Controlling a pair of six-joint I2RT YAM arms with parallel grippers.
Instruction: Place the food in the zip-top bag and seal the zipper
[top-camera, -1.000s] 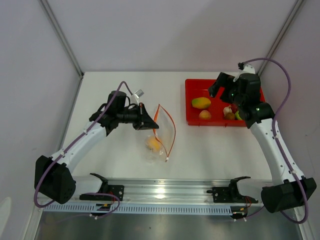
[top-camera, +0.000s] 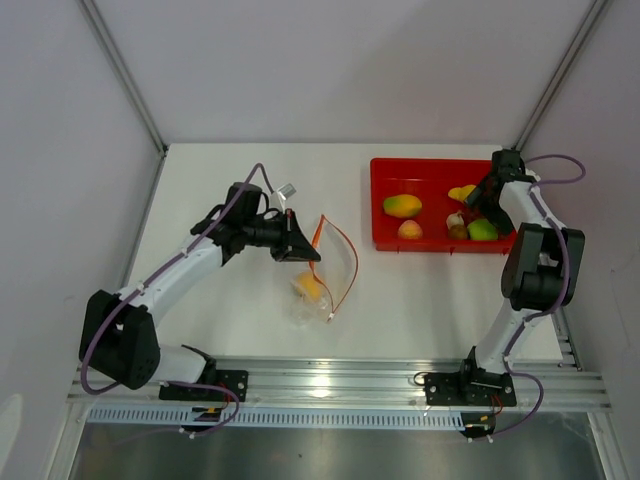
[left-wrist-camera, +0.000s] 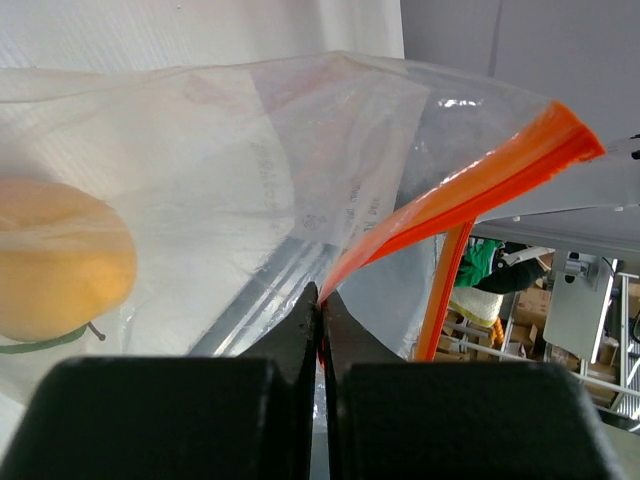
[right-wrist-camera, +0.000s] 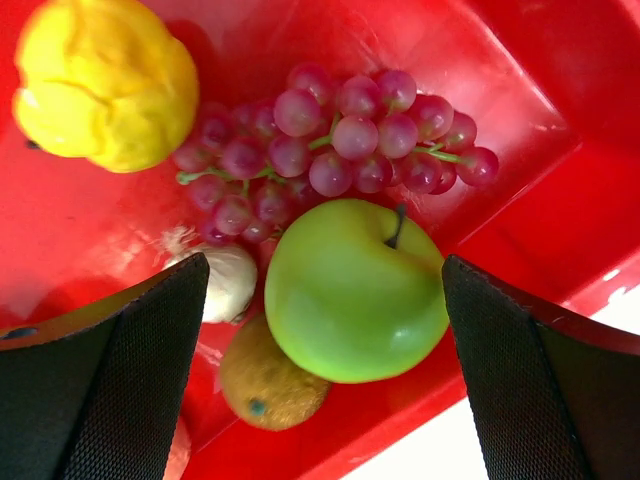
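The clear zip bag (left-wrist-camera: 200, 150) with orange zipper stands open on the table, a yellow-orange fruit (left-wrist-camera: 60, 260) inside. My left gripper is shut on the bag's edge at the orange zipper strip. My right gripper (top-camera: 485, 200) is open over the red bin (top-camera: 430, 180); in the right wrist view a green apple (right-wrist-camera: 350, 290) lies between its fingers, with red grapes (right-wrist-camera: 350, 140), a brown fruit (right-wrist-camera: 275, 390), a white bulb (right-wrist-camera: 228, 285) and a yellow item (right-wrist-camera: 105, 80) around it.
A mango (top-camera: 402, 205) and a peach (top-camera: 410, 229) sit in the bin's left side. The table is clear between bag and bin's front and at the far left.
My right gripper has moved right and down into the bin's right side. My left gripper and the bag have shifted slightly.
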